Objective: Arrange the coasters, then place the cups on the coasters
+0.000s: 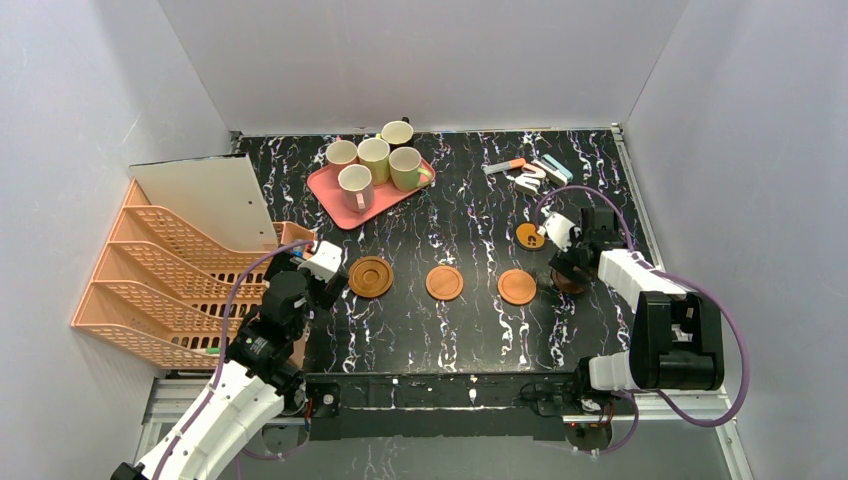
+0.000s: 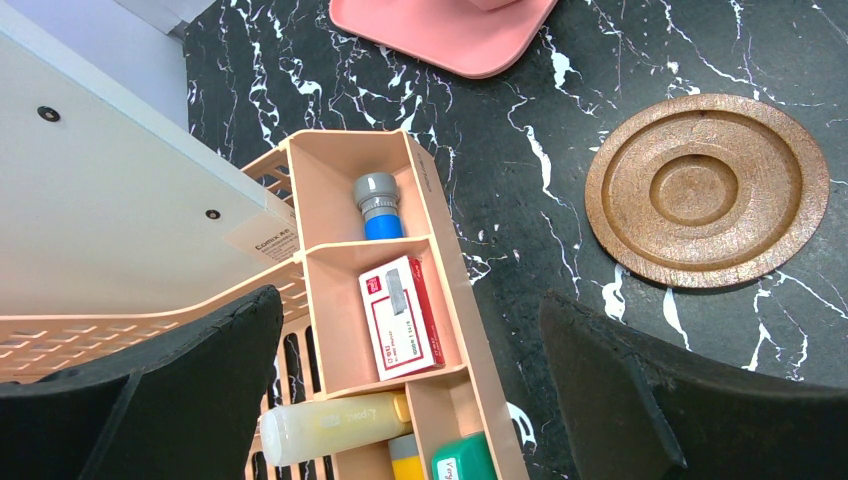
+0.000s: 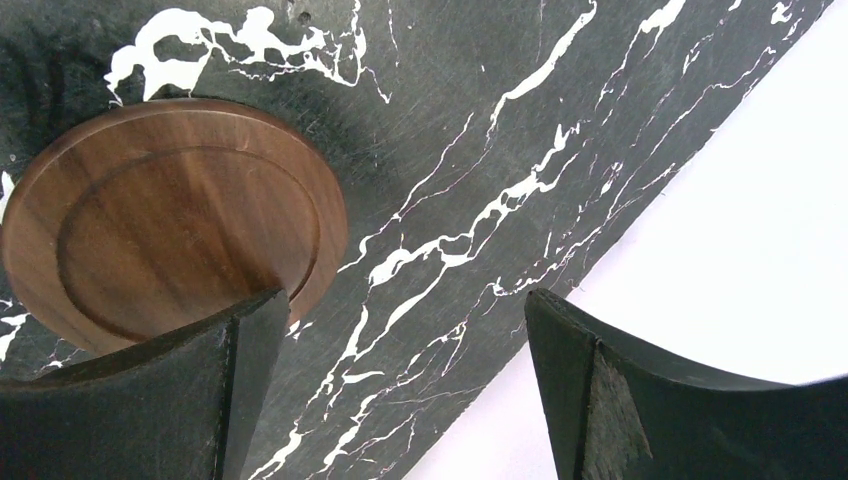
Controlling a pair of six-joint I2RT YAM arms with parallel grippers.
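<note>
Several cups stand upright on a pink tray (image 1: 384, 207) at the back left: a pale pink cup (image 1: 355, 185) in front, a green cup (image 1: 406, 170), a yellow cup (image 1: 374, 158) and others. A row of round coasters crosses the middle: a grooved brown coaster (image 1: 371, 277), two lighter ones (image 1: 444, 282) and a dark wooden coaster (image 3: 190, 225), all empty. Over the organizer's edge, left of the grooved coaster, my left gripper hangs open and empty. My right gripper is open above the dark coaster, partly hiding it in the top view.
An orange organizer (image 1: 150, 290) with a raised white panel (image 1: 205, 200) fills the left side. Behind my right gripper lie a small round coaster (image 1: 530, 236) with a dark mark and some stationery, including an orange-handled cutter (image 1: 504, 165). Front-middle tabletop is clear.
</note>
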